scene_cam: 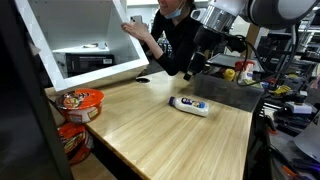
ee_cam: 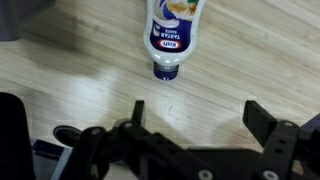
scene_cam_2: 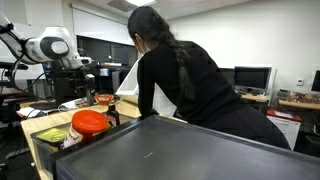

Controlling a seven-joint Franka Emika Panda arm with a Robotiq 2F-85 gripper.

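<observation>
A white bottle with a blue-and-yellow label and a dark cap (ee_cam: 173, 30) lies on its side on the wooden table; exterior view 1 shows the same bottle (scene_cam: 189, 105) near the table's middle. My gripper is open above the table, its two black fingers wide apart and only bare wood between them. In the wrist view the bottle's cap points toward the gap between the fingers, clear of both. From exterior view 1, the gripper (scene_cam: 189, 74) hangs higher than the bottle and behind it.
A person in black (scene_cam_2: 190, 75) leans over beside the table, one hand near a tilted white box (scene_cam: 100, 73). Red tubs (scene_cam: 80, 104) stand at the left edge. A grey bin of items (scene_cam: 232, 92) is at the back right. The table's front is clear.
</observation>
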